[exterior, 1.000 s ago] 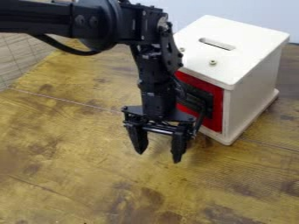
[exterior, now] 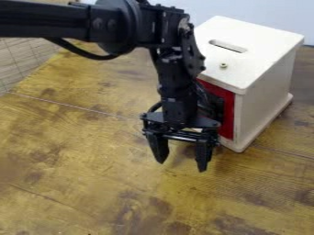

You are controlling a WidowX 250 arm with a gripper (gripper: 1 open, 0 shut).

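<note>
My black gripper (exterior: 182,152) hangs low over the wooden table, in front of the white box's red-panelled side, its two fingers pointing down and spread apart with nothing between them. The white box (exterior: 269,94) stands at the right, with a slot and a small round fitting on its top. Part of the red panel (exterior: 221,96) is hidden behind my arm.
The wooden table (exterior: 73,174) is bare at the left and front. A grid-patterned surface shows past the table's left edge, and a thin light line runs across the tabletop behind the gripper.
My gripper has shifted slightly to the right, toward the box, over the last second. The box has not moved.
</note>
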